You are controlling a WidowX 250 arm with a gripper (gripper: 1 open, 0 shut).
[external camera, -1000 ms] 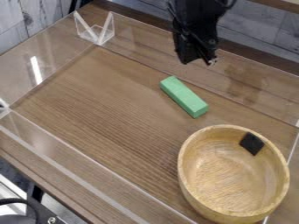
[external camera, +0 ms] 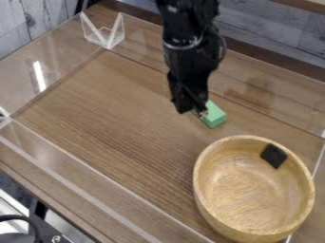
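Note:
My black gripper hangs at the centre, lowered over a green block. The block shows beside and behind the gripper, partly hidden by it. The gripper appears shut; whether anything is between its fingers is not clear. A large tan round container sits at the lower right, with a small black rectangle on its inner wall.
A clear plastic object stands at the back left. The wooden floor is clear across the left and middle. A wall runs along the back right. A dark object lies at the bottom left corner.
My gripper has come forward and down from the back, toward the viewer and slightly left, and now covers much of the green block.

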